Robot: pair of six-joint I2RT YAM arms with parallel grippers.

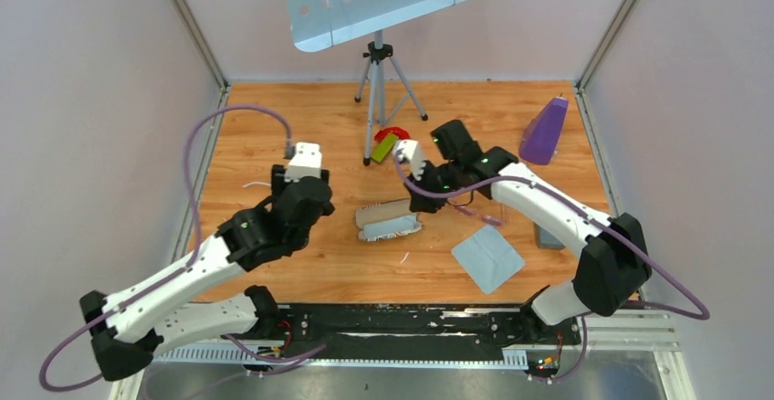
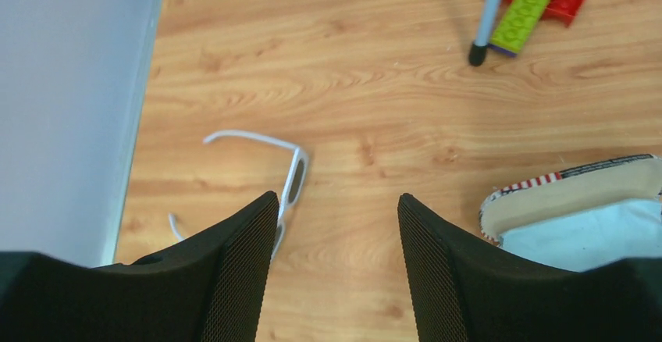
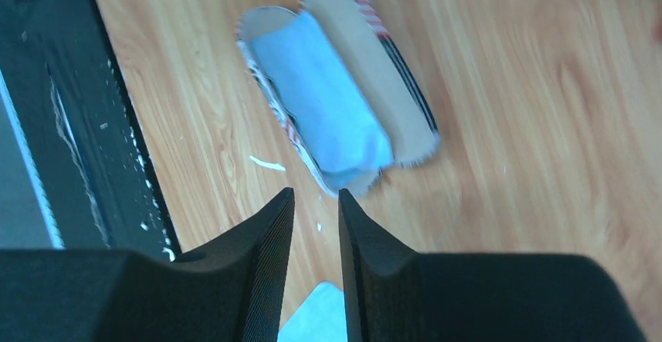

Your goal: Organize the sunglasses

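White sunglasses (image 2: 293, 178) lie on the table's left side, temples spread, partly behind a left finger in the left wrist view. The left gripper hangs above and beside them, its fingers apart and nothing between. Mid-table, an opened glasses case (image 3: 410, 115) holds a light-blue cloth (image 3: 320, 84). My right gripper is above the table near this case, its fingers a little apart on an empty gap. Pink sunglasses (image 1: 491, 220) rest to the right, partly hidden under the right arm. A blue-grey cloth (image 1: 488, 258) lies flat at the front right.
At the back stand a tripod (image 1: 375, 99), a red object (image 1: 394, 132) and a green block (image 1: 384, 148). A purple case (image 1: 545, 131) stands back right; a grey case (image 1: 549, 238) is partly under the right arm. Back-left table is clear.
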